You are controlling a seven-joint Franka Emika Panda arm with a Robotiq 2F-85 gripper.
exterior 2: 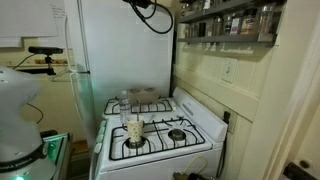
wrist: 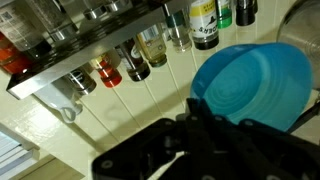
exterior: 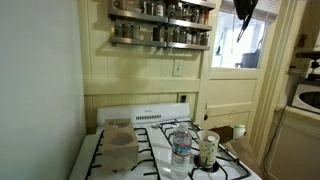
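Observation:
In the wrist view a translucent blue bowl [wrist: 255, 80] fills the right side, its open inside facing the camera. My black gripper is at the bottom of that view, shut on the bowl's near rim; the fingertips are dark and hard to make out. Behind the bowl is the spice shelf [wrist: 95, 48]. Exterior view 1 shows only dark parts of the arm [exterior: 244, 12] at the top right, and neither gripper nor bowl can be seen there.
Below, the white stove [exterior: 150, 114] carries a brown box [exterior: 119, 145], a plastic bottle [exterior: 181, 150] and a patterned cup [exterior: 208, 149]. Jars line the wall shelves [exterior: 160, 44]. A small white cup [exterior: 239, 131] stands behind the stove's right side.

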